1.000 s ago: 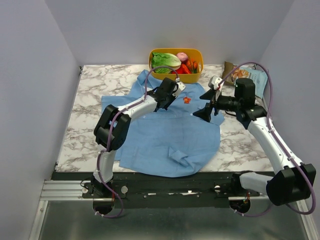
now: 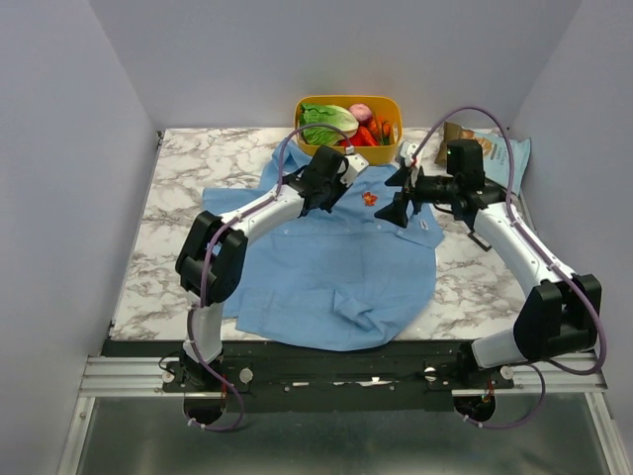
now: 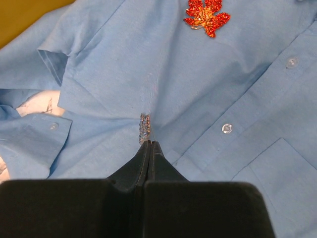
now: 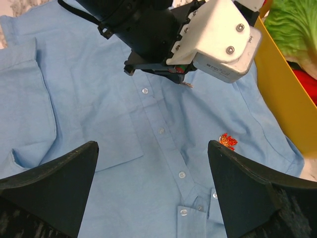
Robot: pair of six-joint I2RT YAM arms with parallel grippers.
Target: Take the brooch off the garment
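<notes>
A blue shirt [image 2: 336, 267] lies spread on the table, with an orange-red glittery leaf-shaped brooch [image 2: 369, 198] on it, also seen in the left wrist view [image 3: 204, 16]. A silvery sequined piece [image 3: 144, 128] lies on the cloth just beyond the tips of my left gripper, which is shut; whether anything thin is between them is unclear. My right gripper stands open above the shirt, to the right of the orange brooch in the top view, with nothing visible between its fingers.
A yellow bin [image 2: 346, 100] of vegetables stands at the back. Packets [image 2: 509, 158] lie at the back right. Bare marble table [image 2: 153, 267] shows left and right of the shirt. The left arm fills the upper part of the right wrist view.
The right arm has moved leftward, further over the shirt toward the orange brooch. The left arm has shifted slightly.
</notes>
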